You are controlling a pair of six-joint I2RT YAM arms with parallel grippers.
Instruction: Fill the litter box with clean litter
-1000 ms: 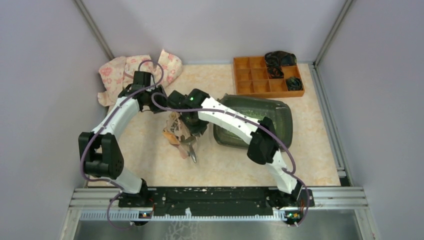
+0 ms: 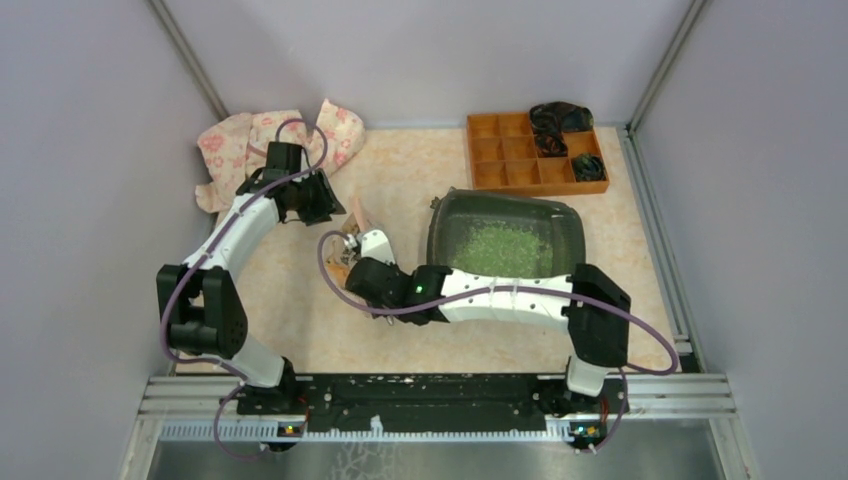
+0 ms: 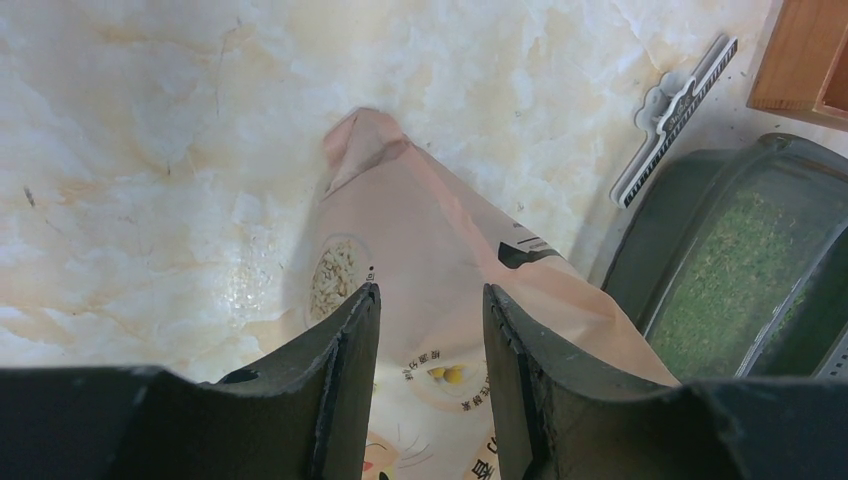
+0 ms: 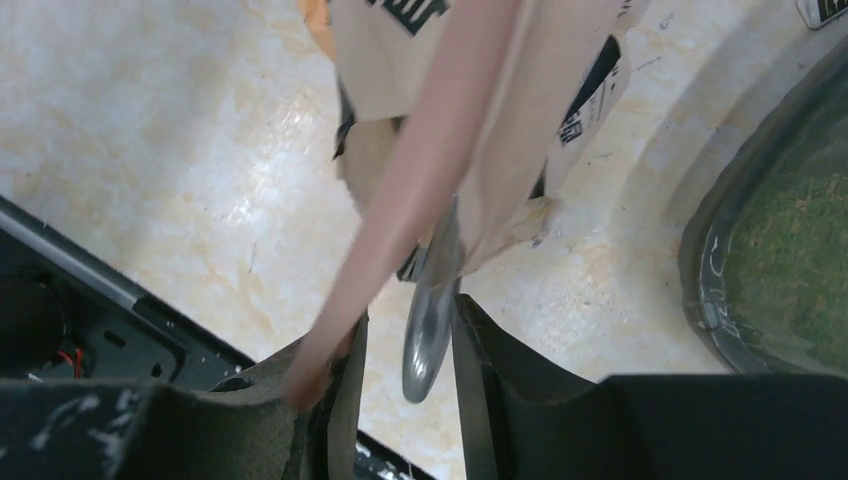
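The pink-beige litter bag (image 3: 410, 250) (image 4: 390, 60) stands left of the grey-green litter box (image 2: 505, 240) (image 3: 735, 260), whose floor shows green granules. My left gripper (image 2: 325, 205) hangs above and behind the bag, part open with nothing between its fingertips. My right gripper (image 2: 380, 300) is low at the front of the bag, open around a metal scoop handle (image 4: 428, 340) that sticks out of the bag. A pink flap of the bag crosses close in front of the right wrist camera. The bag's inside is mostly hidden.
A wooden compartment tray (image 2: 515, 170) with dark cloths stands at the back right. Floral cloths (image 2: 225, 145) lie at the back left. A flat scale-marked tool (image 3: 680, 115) lies beside the box. The table's front left and right edge strips are clear.
My right gripper has swung from behind the bag toward the front, down over the scoop handle, its arm now lying lower across the view. The left arm has barely moved.
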